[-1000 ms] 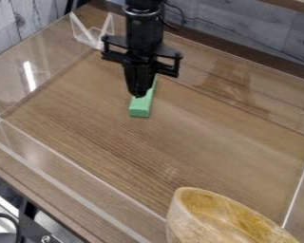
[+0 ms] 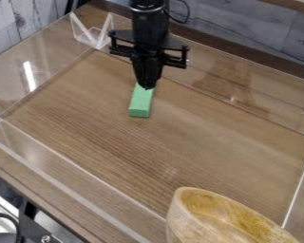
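The black robot gripper [image 2: 148, 74] hangs at the top centre, just above a small green block [image 2: 141, 102] lying flat on the wooden tray floor [image 2: 142, 161]. The fingertips are near the block's far end; whether they touch it, or stand open or shut, is unclear.
A pale yellow bowl-like object [image 2: 218, 218] sits at the bottom right. Clear plastic pieces [image 2: 91, 28] line the back left and left edge. The rest of the floor is bare.
The gripper has moved slightly back, away from the camera, uncovering more of the green block's far end. The block lies where it was.
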